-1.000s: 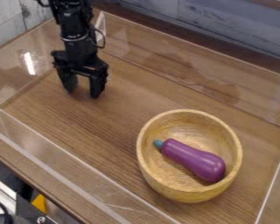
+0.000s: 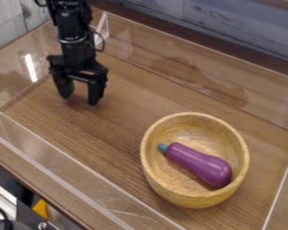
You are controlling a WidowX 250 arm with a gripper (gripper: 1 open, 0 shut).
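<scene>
The black robot arm with its gripper (image 2: 76, 90) hangs at the upper left over the wooden table, its fingers spread open low near the table top. I see nothing clearly between them, though they are small and dark. At the lower right a yellow bowl (image 2: 158, 180) holds a purple eggplant-like object (image 2: 201, 166) with a teal tip.
The wooden table (image 2: 134, 90) is clear across the middle and upper right. Its left edge runs along the lower left, where dark items lie beyond it.
The arm and gripper have shifted slightly and changed pose at the upper left. The bowl and purple object have not moved.
</scene>
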